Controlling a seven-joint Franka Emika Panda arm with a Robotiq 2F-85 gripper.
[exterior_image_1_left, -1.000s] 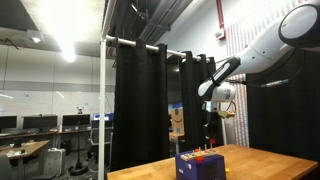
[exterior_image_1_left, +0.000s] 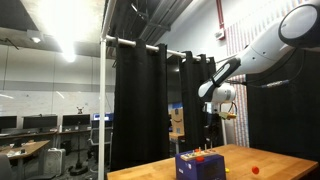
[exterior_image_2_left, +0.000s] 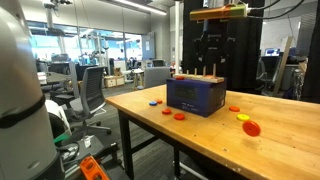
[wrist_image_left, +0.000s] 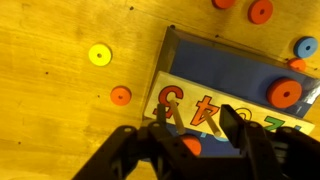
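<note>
A dark blue box (exterior_image_2_left: 196, 96) stands on the table, with several upright pegs on top. From above, the wrist view shows its pale numbered strip (wrist_image_left: 205, 106), with the digits 3, 4 and 2 readable. My gripper is above this strip, its fingers apart with nothing seen between them. In exterior view 1 the gripper (exterior_image_1_left: 211, 124) hangs over the box (exterior_image_1_left: 200, 165). A red disc (exterior_image_1_left: 255, 170) shows to the right of the box, and a large red disc (exterior_image_2_left: 252, 128) appears there in exterior view 2. Another red disc (wrist_image_left: 284, 93) appears over the box's right part.
Loose discs lie around the box: a yellow one (wrist_image_left: 100, 54), an orange-red one (wrist_image_left: 121, 95) and a blue one (wrist_image_left: 306, 47) among them. The table (exterior_image_2_left: 285, 115) has free room to the right. Black curtains (exterior_image_1_left: 140, 100) hang behind.
About a second ago no red disc showed to the right of the box; now a red disc shows there. The arm has barely moved.
</note>
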